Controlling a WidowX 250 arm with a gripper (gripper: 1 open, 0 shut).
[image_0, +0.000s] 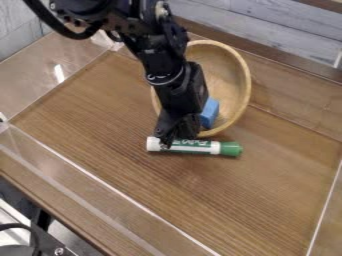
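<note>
My black gripper (174, 132) hangs low over the wooden table, its fingertips at the left half of a white-and-green tube (214, 148) lying crosswise. Whether anything is between the fingers cannot be seen clearly; they look shut. Behind the gripper is a tan wooden bowl (230, 62), partly hidden by the arm, with a blue object (210, 114) in its lower part.
The table (94, 150) is clear to the left and in front. A pale raised edge runs along the front and left, and a dark cable (27, 230) is at the lower left corner.
</note>
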